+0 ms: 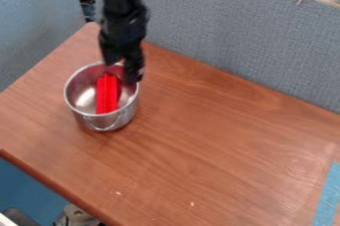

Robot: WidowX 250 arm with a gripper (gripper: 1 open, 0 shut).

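Observation:
A steel pot with a wire handle sits on the wooden table near its left side. A red object lies inside it. My black gripper hangs above the back of the pot, blurred, its lower part over the red object's far end. The detail of its fingers is hard to make out; they appear apart, with nothing visible held between them.
The wooden table is clear to the right of the pot. Grey padded walls border the back and left. A blue tape strip lies at the right edge.

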